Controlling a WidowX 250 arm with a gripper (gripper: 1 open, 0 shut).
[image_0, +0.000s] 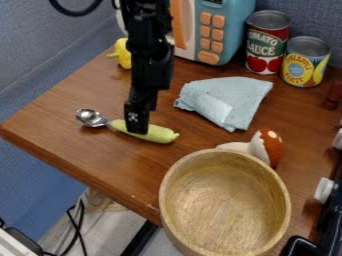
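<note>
My black gripper is lowered over a pale green elongated vegetable, which lies on the wooden table near a metal scoop. The fingertips are at the vegetable's left half; whether they are shut on it I cannot tell.
A wooden bowl sits at the front right beside a white and orange toy. A folded blue cloth lies right of the arm. Cans, a toy microwave and a yellow object stand at the back.
</note>
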